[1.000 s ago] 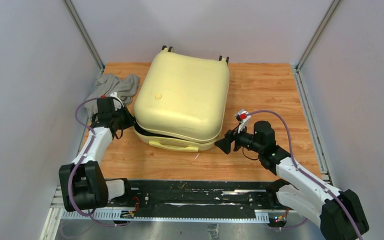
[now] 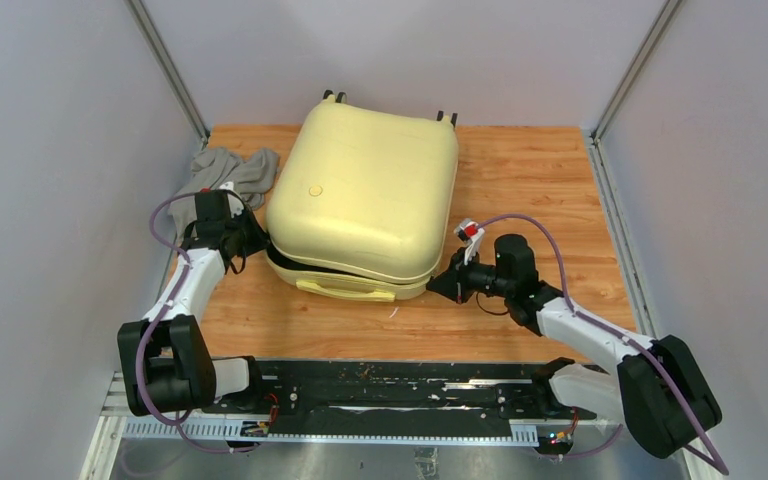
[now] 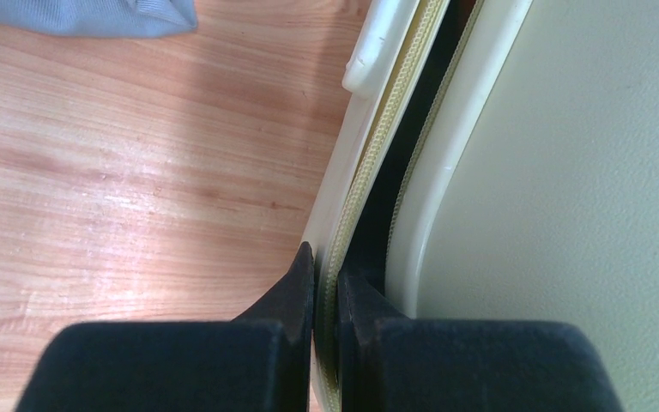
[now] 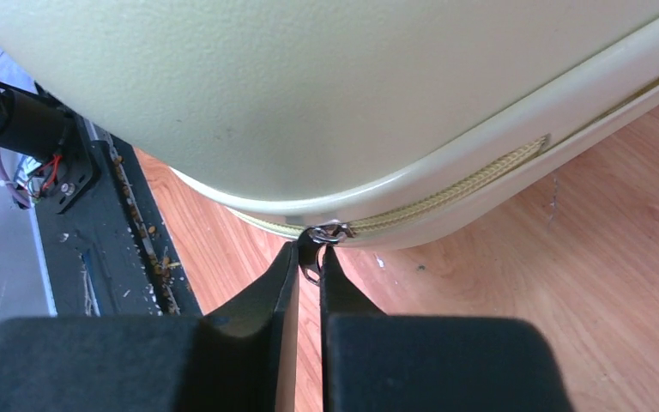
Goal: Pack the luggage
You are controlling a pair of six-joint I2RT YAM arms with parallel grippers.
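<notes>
A yellow hard-shell suitcase (image 2: 365, 190) lies on the wooden table, its lid lowered with a dark gap along the left and front. At its left edge my left gripper is shut on the lower shell's rim (image 3: 365, 167), beside the zipper tape. My right gripper is shut on a metallic zipper pull (image 4: 329, 232) at the near right corner. Along the right side the zipper teeth look closed up to the lid, with a stretch of tape (image 4: 480, 182) showing. The suitcase's contents are hidden.
A grey cloth (image 2: 238, 172) lies crumpled at the table's back left, outside the suitcase. The suitcase handle (image 2: 345, 291) faces the front. Bare wooden table (image 2: 530, 180) lies to the right.
My right gripper, apart-fingered earlier, has closed at the suitcase's near right corner, and its arm has swung slightly left. The left arm and the suitcase look almost unmoved.
</notes>
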